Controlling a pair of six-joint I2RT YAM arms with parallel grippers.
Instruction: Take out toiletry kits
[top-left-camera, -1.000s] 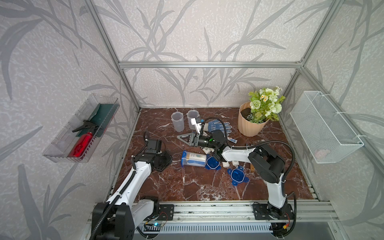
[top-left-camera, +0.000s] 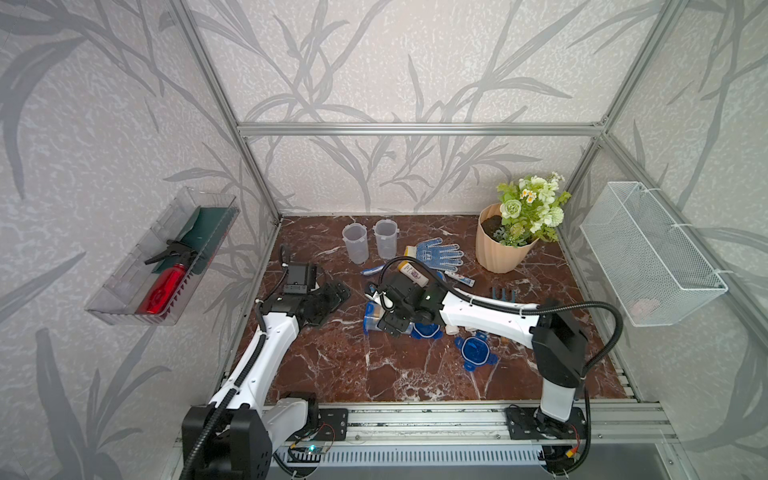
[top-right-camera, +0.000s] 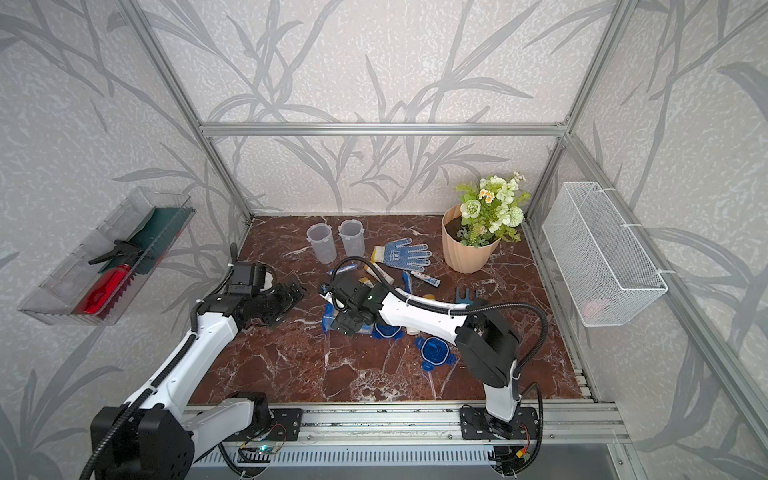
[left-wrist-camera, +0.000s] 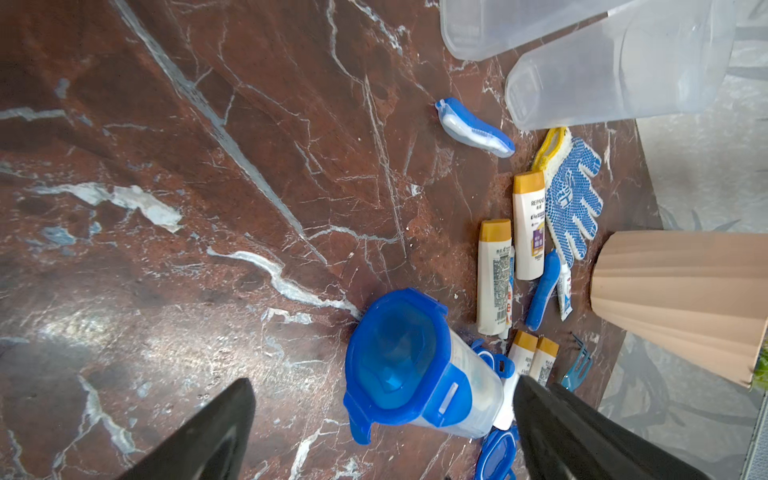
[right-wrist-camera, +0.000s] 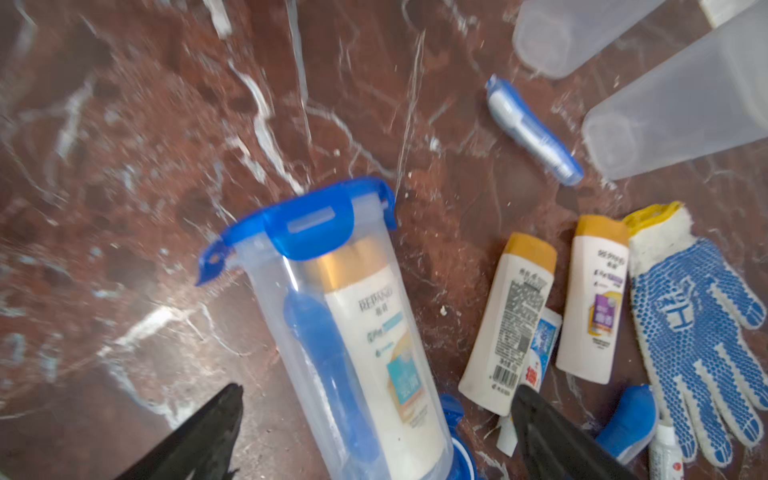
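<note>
A clear cup with a blue lid (right-wrist-camera: 320, 224) lies on its side on the table, a white bottle (right-wrist-camera: 392, 360) and a blue item visible through its wall. My right gripper, open and empty, hangs above this cup with its fingers to either side in the view. My left gripper is open too, left of the lidded end in the top left view. Two open clear cups (top-left-camera: 355, 242) stand upright at the back. Loose white bottles with gold caps (right-wrist-camera: 592, 300), a toothpaste tube (right-wrist-camera: 544, 340) and a blue-white item (right-wrist-camera: 534, 130) lie on the table.
Two removed blue lids (top-left-camera: 475, 350) lie at the front right. A blue dotted glove (top-left-camera: 438, 254) and a flowerpot (top-left-camera: 500, 248) stand behind the right arm's reach. Wall baskets hang left (top-left-camera: 116, 276) and right (top-left-camera: 680, 280). The front left table is clear.
My right gripper has turned downward and moved forward over the lidded cup, now covering part of it. The left gripper has shifted slightly. The lidded cup stays in about the same place.
</note>
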